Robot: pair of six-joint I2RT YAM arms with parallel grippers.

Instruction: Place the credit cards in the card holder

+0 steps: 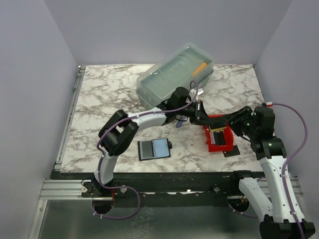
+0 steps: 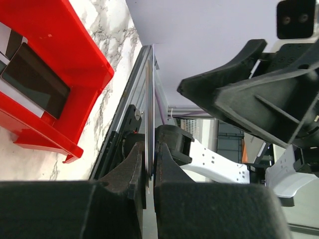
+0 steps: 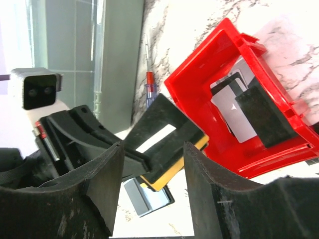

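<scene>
My left gripper is shut on the dark card [image 3: 167,127], which has a white stripe and a gold edge. Seen edge-on in the left wrist view, it shows several thin lines; I cannot tell whether more than one card is there. In the top view the card hovers over the back of a red basket [image 1: 230,137]. Facing the card from the right, my right gripper [image 1: 229,117] has its fingers parted and clear of it. Dark cards [image 3: 264,113] lie inside the basket. The open grey and pale-blue card holder [image 1: 154,149] rests at the table's front.
A big lidded clear box [image 1: 172,74] stands at the back, close behind the left arm. A blue-handled screwdriver [image 3: 151,94] lies between box and basket. One dark flat piece [image 1: 232,151] lies right of the basket. The table's left side is bare.
</scene>
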